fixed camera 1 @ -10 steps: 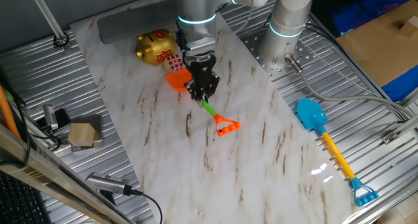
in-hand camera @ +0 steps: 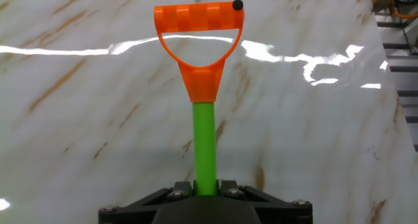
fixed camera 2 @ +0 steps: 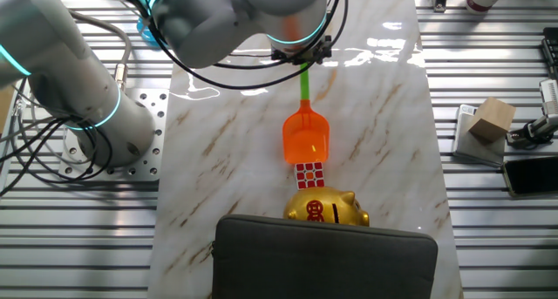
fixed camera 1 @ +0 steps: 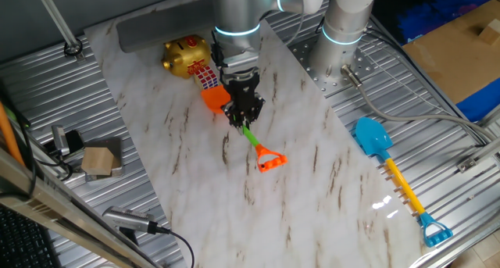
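My gripper (fixed camera 1: 244,121) is shut on the green shaft (in-hand camera: 205,142) of a toy shovel. Its orange handle (in-hand camera: 199,18) points away from the fingers in the wrist view. Beyond the gripper, the shovel's orange blade (fixed camera 2: 306,135) reaches toward a small red-and-white gridded cube (fixed camera 2: 309,175). That cube sits between the blade's edge and a golden piggy bank (fixed camera 2: 327,205), close to both; whether they touch is unclear. The piggy bank (fixed camera 1: 186,55) shows left of my arm in the first exterior view, the cube (fixed camera 1: 206,77) just beside it.
A dark grey case (fixed camera 2: 323,260) lies behind the piggy bank. Off the marble board's right side rests a blue-and-yellow shovel (fixed camera 1: 397,176). A wooden block (fixed camera 1: 98,161) is on the left rails. The front of the marble board (fixed camera 1: 289,221) is clear.
The shovel's handle end has shifted slightly toward the front of the board, with the gripper still on the shaft. The cube's visible face looks different, as though it has turned or tipped.
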